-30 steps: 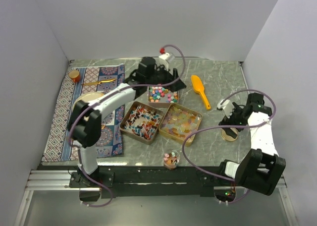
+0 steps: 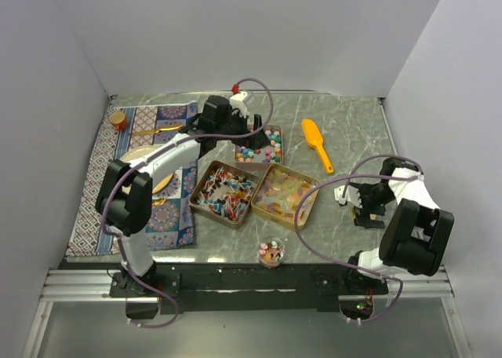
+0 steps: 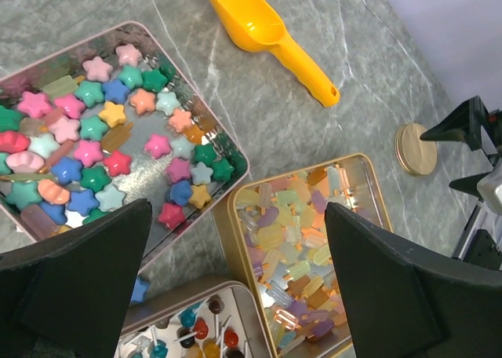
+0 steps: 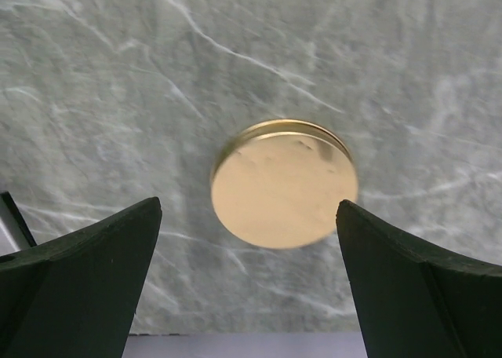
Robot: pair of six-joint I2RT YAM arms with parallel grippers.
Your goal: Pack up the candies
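In the right wrist view a round golden lid (image 4: 284,190) lies flat on the marble table, between the spread fingers of my right gripper, which is open and holds nothing. My left gripper is open above the trays with empty space between its fingers. Below it are a tray of star candies (image 3: 223,187), a tray of popsicle-shaped candies (image 3: 362,160) and a tray of lollipops (image 3: 249,289). A clear jar (image 2: 271,253) with some candies inside stands at the table's front edge.
A yellow scoop (image 2: 314,142) lies behind the popsicle tray. To the left, a patterned cloth (image 2: 88,209) carries a plate (image 2: 129,163), golden cutlery and an orange cup (image 2: 118,120). Bare marble lies between the scoop and my right arm.
My left arm has shifted a little left and toward the front over the star tray. The right gripper has come over the lid, now mostly covering it in the top view.
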